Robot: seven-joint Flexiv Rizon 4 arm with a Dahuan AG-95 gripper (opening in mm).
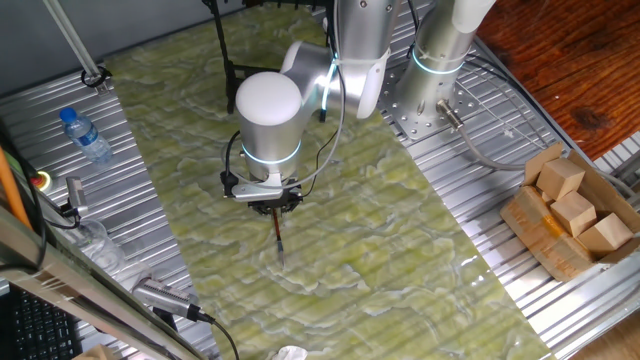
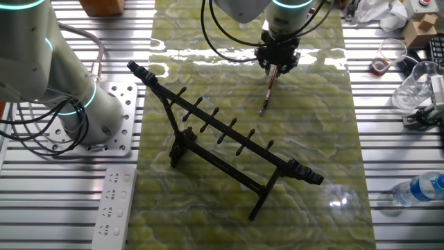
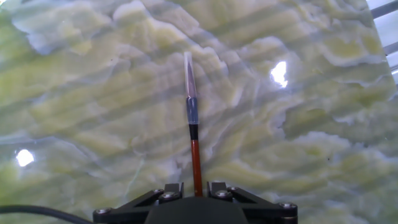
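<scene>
A writing brush (image 3: pixel 192 112) with a reddish-brown handle, a dark collar and a pale, pointed tip is over the green marbled mat (image 3: pixel 298 143). In the wrist view its handle runs back between the fingers of my gripper, which are closed around it and hold it. The handle's rear end is hidden under the gripper. From exterior view 2, the brush (image 2: pixel 268 94) points away from my gripper (image 2: pixel 276 64), towards a black rack (image 2: pixel 222 128) with a row of pegs. The rack is empty.
A cardboard box (image 1: pixel 545 235) with wooden blocks stands at the right in exterior view 1. A water bottle (image 1: pixel 86 136) stands at the left. Glasses (image 2: pixel 415 85) and a power strip (image 2: pixel 114 208) lie off the mat. Much of the mat is bare.
</scene>
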